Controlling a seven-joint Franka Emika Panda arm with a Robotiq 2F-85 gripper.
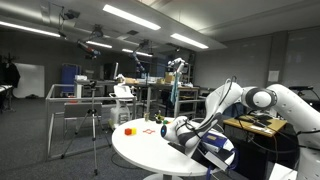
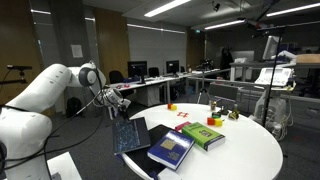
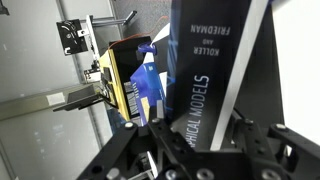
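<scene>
In the wrist view a thick black book stands with its spine to the camera, lettered "GRAPHICAL MODELS", "KOLLER AND FRIEDMAN". My gripper is shut on this book, whose near end sits between the fingers at the bottom of the view. The pads are in contact with the cover. Exterior view 1 has the arm reaching over the near side of the round white table.
A blue book and a green book lie on the white table in exterior view 2. Small red and yellow items stand farther back. Much of the table's right side is clear.
</scene>
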